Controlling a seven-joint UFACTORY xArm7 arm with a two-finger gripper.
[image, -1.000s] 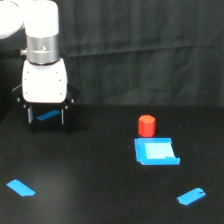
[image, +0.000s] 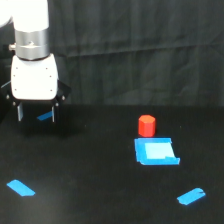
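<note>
The white robot arm (image: 32, 75) hangs at the left of the camera view with its black gripper (image: 33, 104) low above the dark table, near a blue strip at the back left. Whether the fingers hold anything is hard to tell in the shadow. A red block (image: 146, 126) stands at the right of centre, behind a white square edged with blue tape (image: 141, 152).
Blue tape strips lie at the front left (image: 21, 188) and front right (image: 191, 196). The middle of the dark table (image: 100, 180) is clear. A black curtain backs the scene.
The arm and gripper have shifted slightly to the left and appear a little lower or nearer. The red block and tape are unchanged.
</note>
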